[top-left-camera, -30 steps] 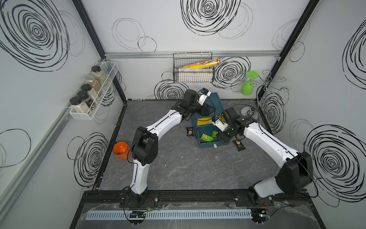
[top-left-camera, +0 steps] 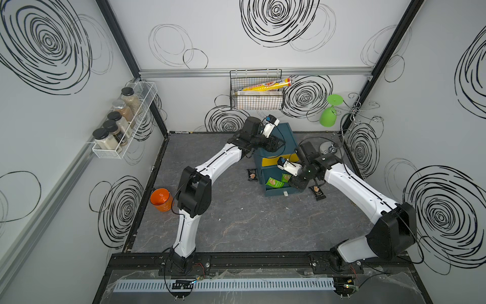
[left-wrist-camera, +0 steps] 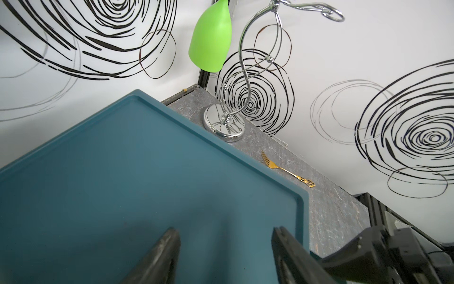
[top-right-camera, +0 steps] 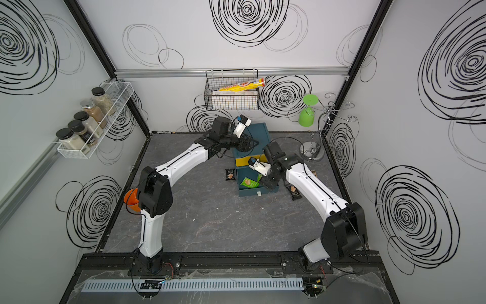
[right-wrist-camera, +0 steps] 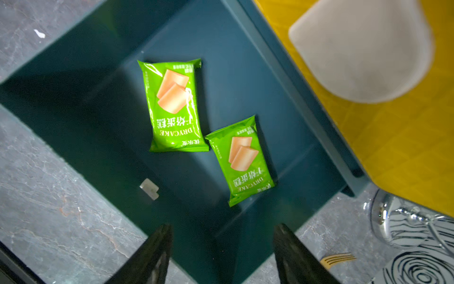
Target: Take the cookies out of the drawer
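Note:
Two green cookie packs, one front-left (right-wrist-camera: 172, 106) and one back-right (right-wrist-camera: 241, 158), lie in the open teal drawer (right-wrist-camera: 94, 165). My right gripper points down over the drawer, open, nothing between its fingers. My left gripper is over the raised teal top (left-wrist-camera: 151, 156) at the back of the box, its fingers apart with nothing seen between them. In both top views the arms partly hide the box and drawer.
Dark snack packs (top-left-camera: 252, 174) lie either side of the box. A chrome stand with a green cup (left-wrist-camera: 208, 37) and a fork (left-wrist-camera: 288, 170) are at right. An orange cup (top-left-camera: 161, 199) stands left. The front table is clear.
My right gripper has shifted slightly left over the drawer. My left gripper has moved very slightly toward the back. The packs still lie in the drawer.

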